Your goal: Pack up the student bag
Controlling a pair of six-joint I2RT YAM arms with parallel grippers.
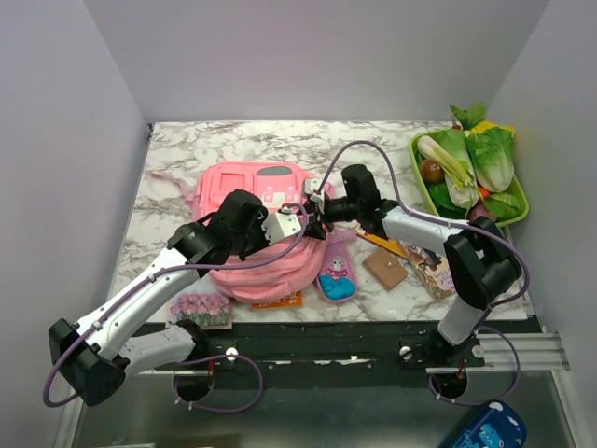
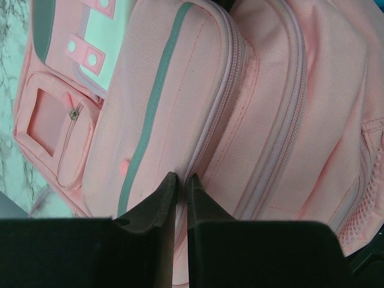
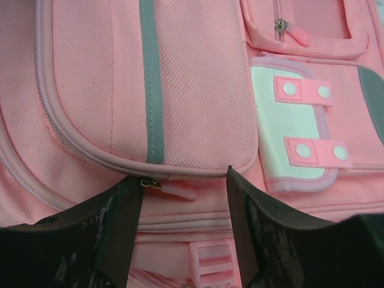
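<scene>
The pink student bag (image 1: pixel 239 175) lies across the middle of the table. In the left wrist view, my left gripper is shut on a fold of the bag's fabric along a zipper seam. Over the bag's right side, my right gripper stands open. Between and just beyond its fingers, the right wrist view shows a zipper pull (image 3: pixel 174 189) with a pink tab, beside the edge of the bag's front section. A pink pencil case (image 1: pixel 337 271) with a cartoon figure rests right of the bag. A brown notebook (image 1: pixel 384 268) lies further right.
A green basket (image 1: pixel 421 177) of vegetables occupies the back right. Under the right arm lies an illustrated book (image 1: pixel 431 271); a flower-covered book (image 1: pixel 201 308) and an orange item (image 1: pixel 280 301) show at the bag's front. The marble tabletop (image 1: pixel 308 140) is otherwise clear at the back.
</scene>
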